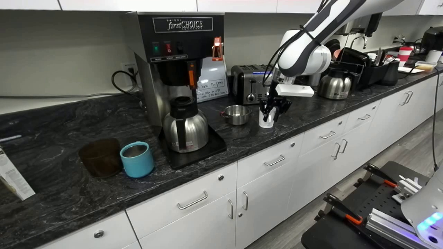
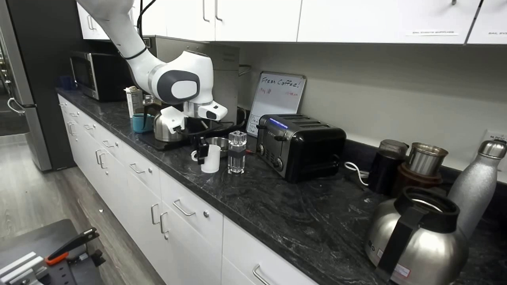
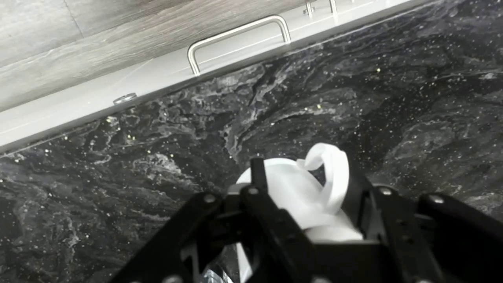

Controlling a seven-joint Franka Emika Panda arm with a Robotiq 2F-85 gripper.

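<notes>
A white mug point(image 1: 265, 122) stands upright near the counter's front edge. My gripper point(image 1: 271, 116) is low over it, fingers pointing down. From the wrist, the mug point(image 3: 290, 181) and its handle point(image 3: 337, 174) show between the two fingers, which stand apart: one finger point(image 3: 258, 174) overlaps the mug's left side, the other is dark and blurred beyond the handle. Whether the first is inside or outside the rim, I cannot tell. In exterior view 2 a dark finger point(image 2: 203, 149) hides part of the mug point(image 2: 212, 159) near its handle.
Close beside the mug is a clear glass container point(image 2: 236, 154). A steel bowl point(image 1: 237, 114) and a toaster point(image 1: 250, 84) lie behind. The coffee maker point(image 1: 143, 79) with its carafe point(image 1: 187, 128) and a teal mug point(image 1: 137, 162) are farther left. Countertop in front of the toaster is partly clear.
</notes>
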